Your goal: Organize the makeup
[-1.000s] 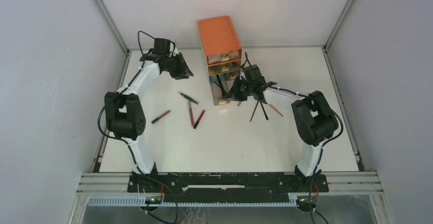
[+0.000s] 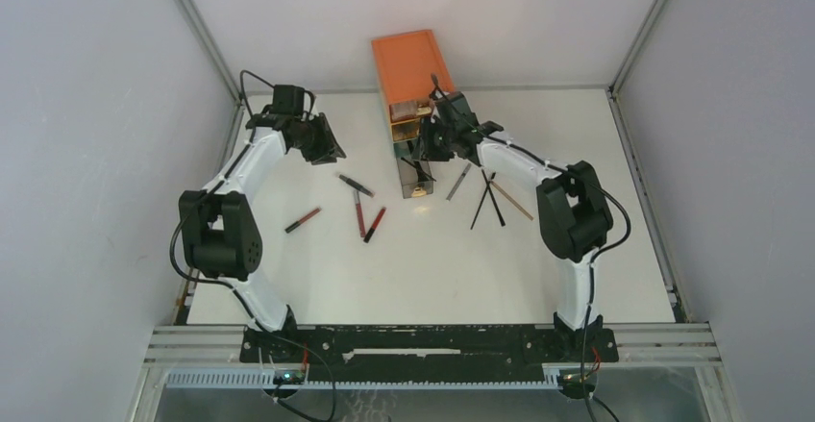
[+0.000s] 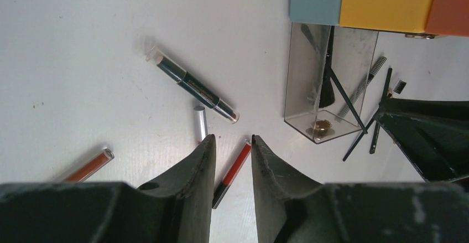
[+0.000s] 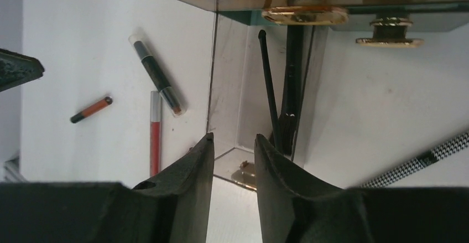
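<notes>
A drawer organizer [image 2: 408, 62] stands at the back, its bottom clear drawer [image 3: 301, 88] pulled out with dark brushes [image 4: 290, 88] inside. My right gripper hangs over that drawer, fingers apart, nothing visible between them. My left gripper is above the table left of the organizer, fingers apart and empty. Below it lie a dark double-ended stick [image 3: 193, 85], a silver-capped tube [image 4: 155, 132], a red-black pencil [image 3: 235, 168] and a brown tube [image 3: 88, 165].
Right of the drawer lie several slim brushes and pencils [image 2: 519, 201] and a patterned stick [image 4: 420, 160]. The front of the table is clear.
My left gripper has moved left and toward the front. My right gripper has moved toward the back and slightly left, over the drawer.
</notes>
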